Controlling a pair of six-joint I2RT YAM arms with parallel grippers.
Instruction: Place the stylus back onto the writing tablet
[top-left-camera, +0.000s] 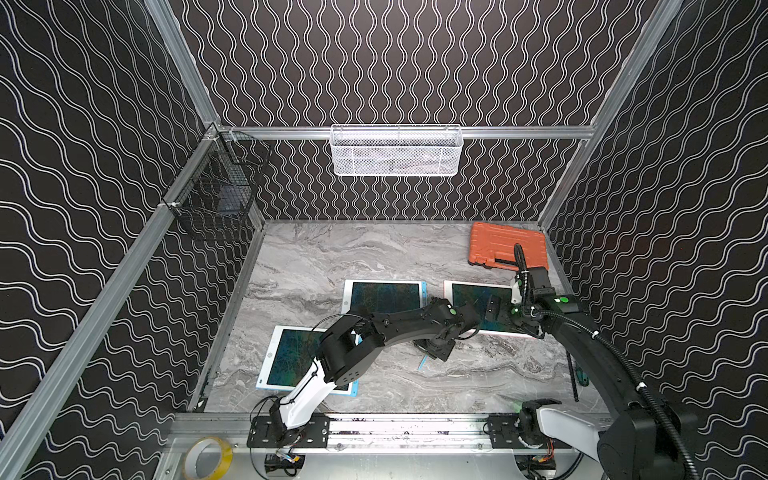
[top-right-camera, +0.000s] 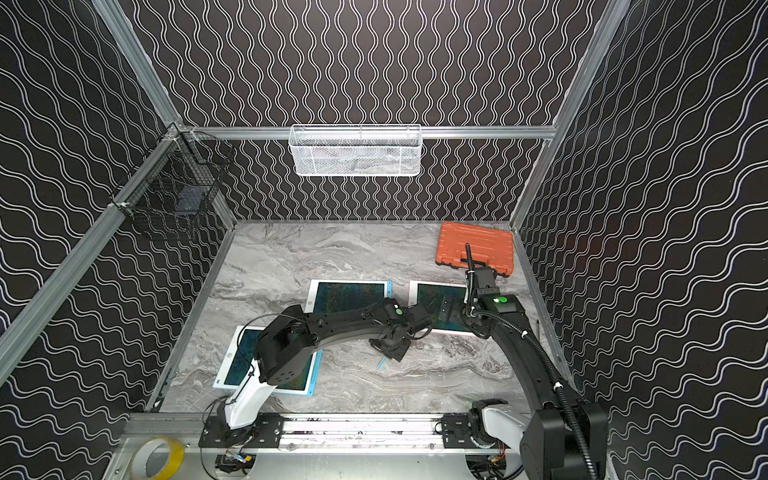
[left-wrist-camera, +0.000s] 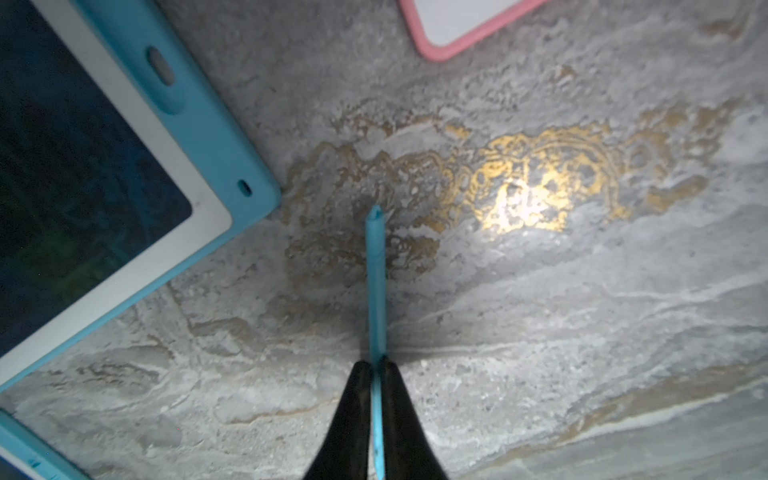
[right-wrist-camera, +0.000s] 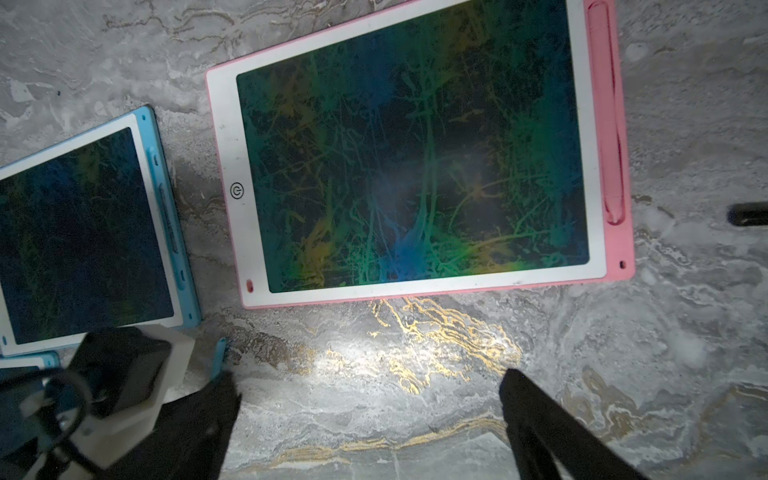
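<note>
A light-blue stylus (left-wrist-camera: 376, 280) runs upright through the middle of the left wrist view, with my left gripper shut on it; it also shows below that gripper in the top left view (top-left-camera: 421, 361). A blue-edged writing tablet (left-wrist-camera: 96, 184) lies to its upper left, a pink-edged tablet (right-wrist-camera: 412, 152) beyond it, and another blue-edged tablet (top-left-camera: 292, 360) at the front left. My right gripper is open over the table near the pink tablet, nothing between its fingers.
An orange case (top-left-camera: 508, 244) lies at the back right. A dark rod (right-wrist-camera: 748, 214) lies right of the pink tablet. The back left of the table is clear. A white mesh basket (top-left-camera: 396, 156) hangs on the back wall.
</note>
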